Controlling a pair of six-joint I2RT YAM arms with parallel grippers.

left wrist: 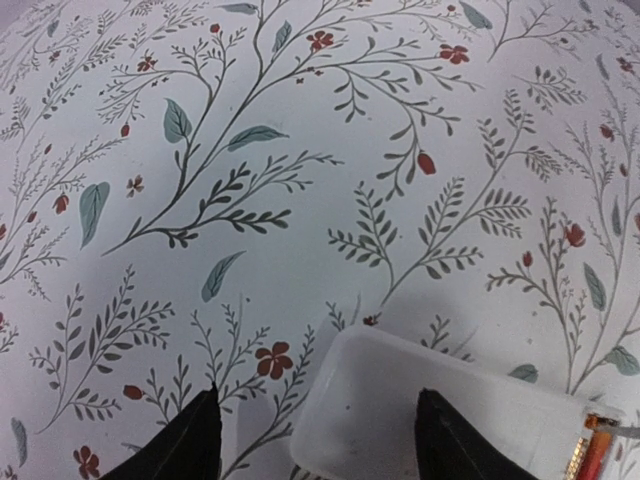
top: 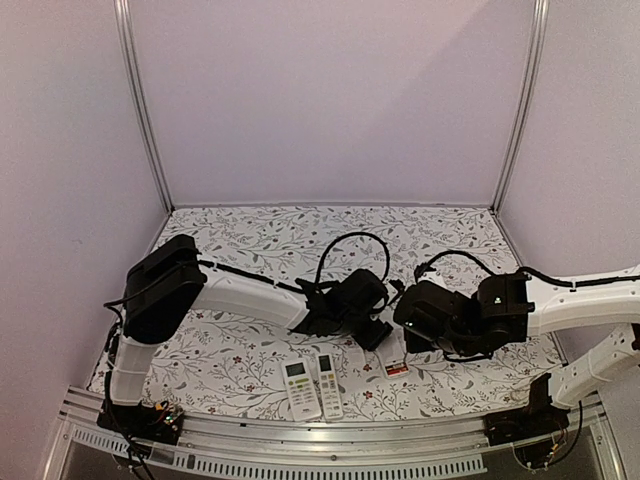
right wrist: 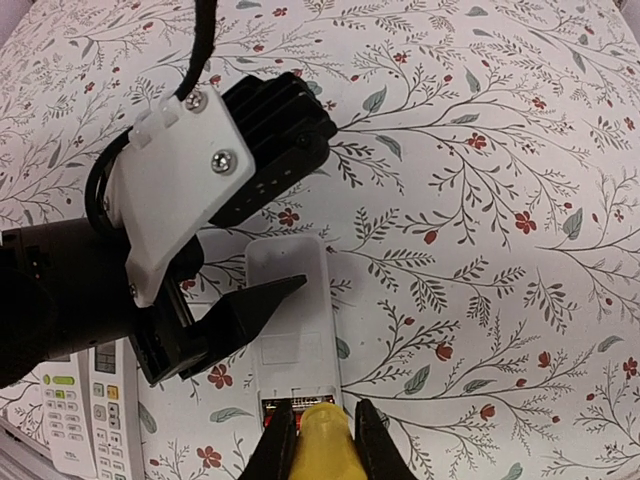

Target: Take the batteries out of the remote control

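The white remote control [right wrist: 292,345] lies face down, its battery compartment uncovered at the near end. Red batteries [top: 396,369] show inside that compartment; in the left wrist view a strip of red battery [left wrist: 594,456] appears at the right edge. My right gripper is shut on a yellow-handled tool [right wrist: 325,455], and a thin metal tip [left wrist: 628,432] reaches the compartment's edge. My left gripper is part open at the remote's far end, one finger [left wrist: 450,445] overlapping the remote in view. Whether the fingers touch it is unclear.
Two more white remotes, a wider one [top: 300,389] and a narrower one [top: 329,386], lie face up to the left, near the front edge. The patterned table [top: 330,225] is free behind the arms.
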